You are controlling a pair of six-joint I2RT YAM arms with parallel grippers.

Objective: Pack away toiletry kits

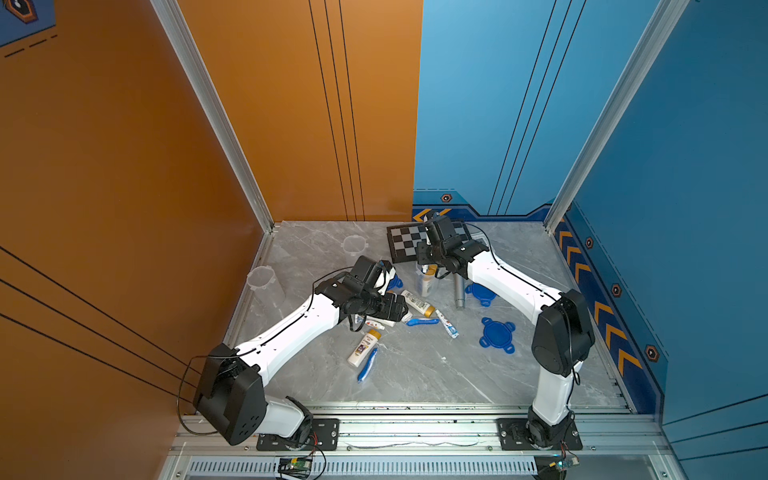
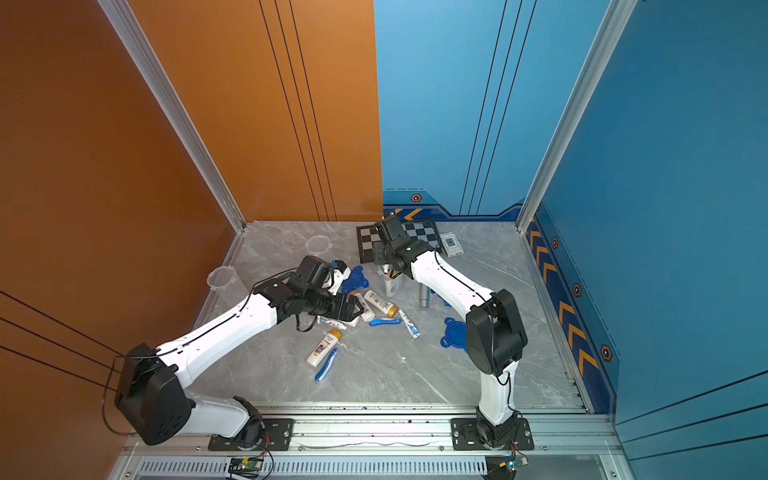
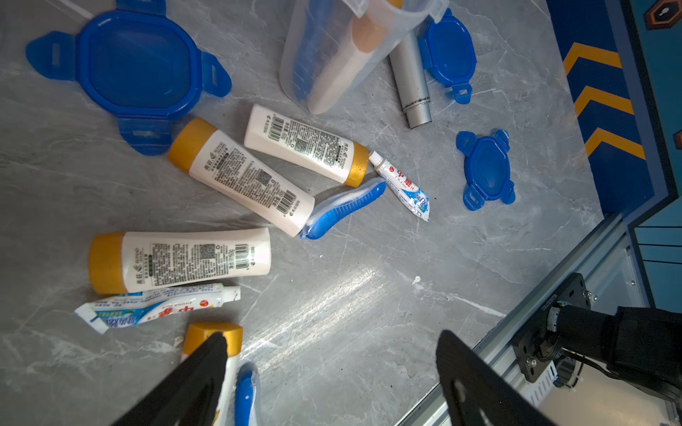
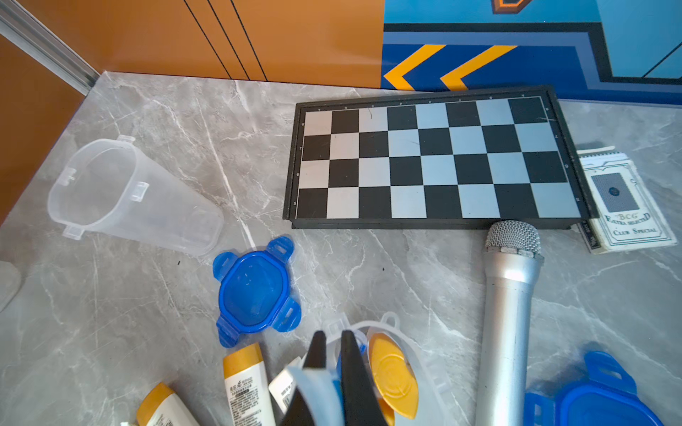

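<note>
My right gripper is shut on a toothpaste tube (image 4: 319,394), blurred close to the camera, above the rim of a clear cup (image 4: 419,362). An orange-capped bottle (image 4: 393,376) and something blue stand in that cup. My left gripper stands open over the table, nothing between its fingers. Below it lie white bottles (image 3: 241,174) with orange caps, a toothpaste tube (image 3: 163,304) and a wrapped blue toothbrush (image 3: 245,397). Another toothbrush (image 3: 344,208) and toothpaste tube (image 3: 401,186) lie farther right. Blue lids (image 3: 140,64) are scattered around.
Two empty clear cups stand at the left, one of them the tall cup (image 1: 264,280). A chessboard (image 4: 426,163), a card box (image 4: 628,202) and a silver microphone (image 4: 508,312) lie behind and beside the filled cup. The front right table is clear.
</note>
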